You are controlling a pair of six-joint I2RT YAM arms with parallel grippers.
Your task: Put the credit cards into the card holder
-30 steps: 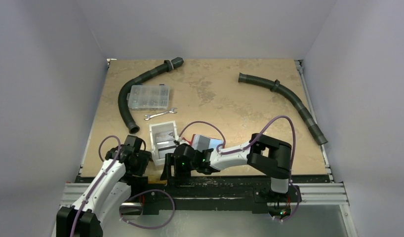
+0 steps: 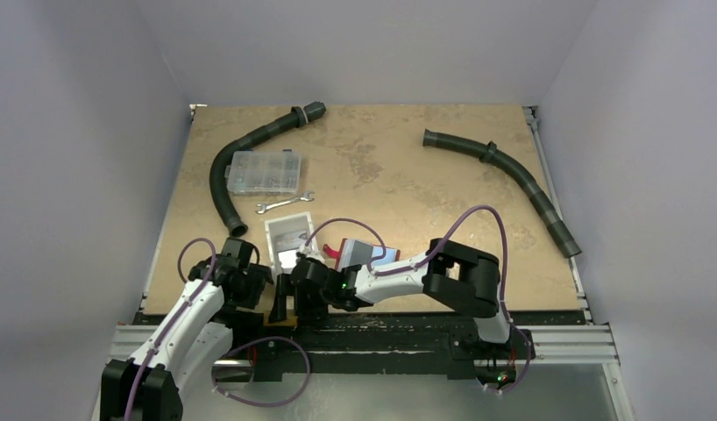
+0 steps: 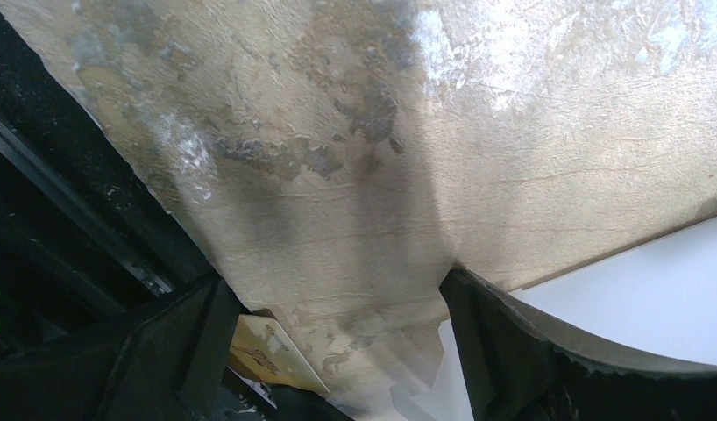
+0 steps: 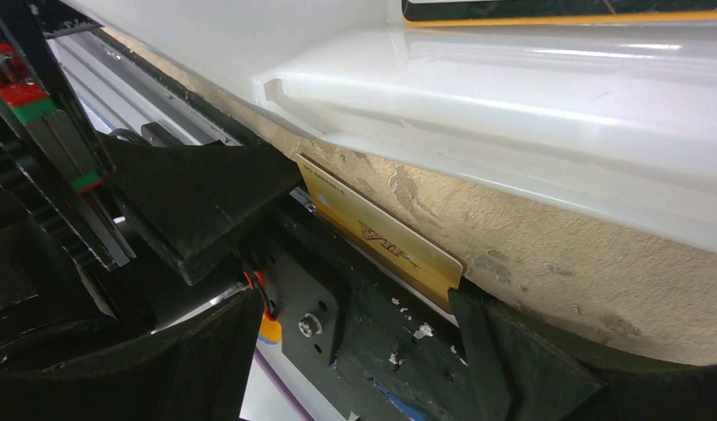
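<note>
A gold card [image 2: 280,320] lies at the table's front edge, seemingly overhanging the dark rail. In the right wrist view, this gold card [image 4: 381,230] stretches from a dark finger of the left gripper to a fingertip of my right gripper, which is open. Whether either finger touches it is unclear. My left gripper is also open, with bare table between its fingers and the gold card [image 3: 272,353] near one of them. A grey-blue item with a red strap, perhaps the card holder [image 2: 353,253], sits behind the right arm, partly hidden.
Just behind the grippers is a white tray [image 2: 271,239] with cards inside; a dark, orange-edged card [image 4: 557,16] shows there. A wrench [image 2: 285,203], a clear plastic box [image 2: 264,173] and black hoses [image 2: 222,189] lie farther back. The table's middle is clear.
My right gripper has moved left along the front edge, toward the gold card and the left gripper. The left arm has barely moved.
</note>
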